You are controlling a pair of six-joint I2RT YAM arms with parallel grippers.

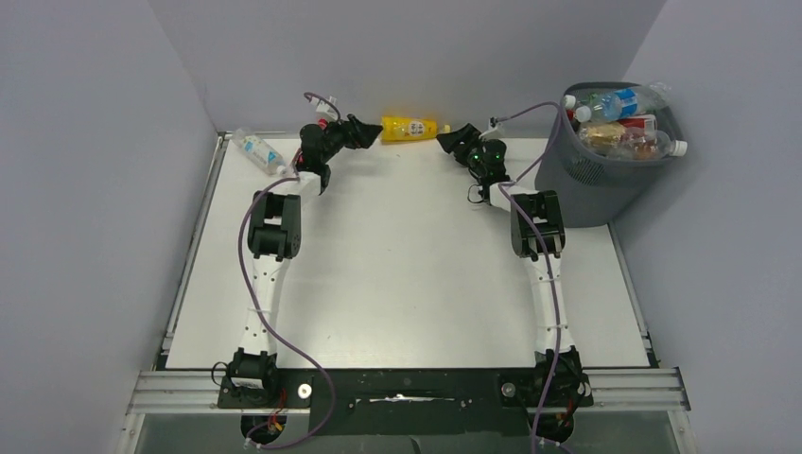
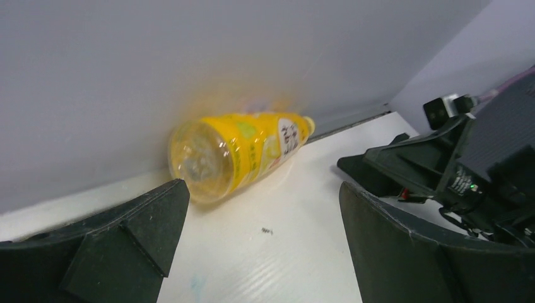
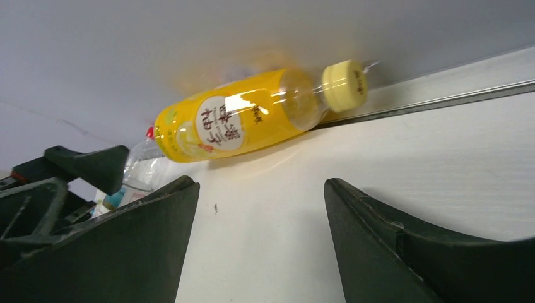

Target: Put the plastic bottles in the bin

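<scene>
A yellow-labelled plastic bottle lies on its side along the back wall, base left, cap right. My left gripper stands open just left of its base; the left wrist view shows the bottle beyond the empty fingers. My right gripper is open by the cap end; in the right wrist view the bottle lies beyond its fingers. A clear bottle lies at the back left. The grey bin at the back right is heaped with bottles and a can.
A red-labelled item lies partly hidden behind the left arm. The table's middle and front are clear. Walls bound the back and sides, close behind the yellow bottle.
</scene>
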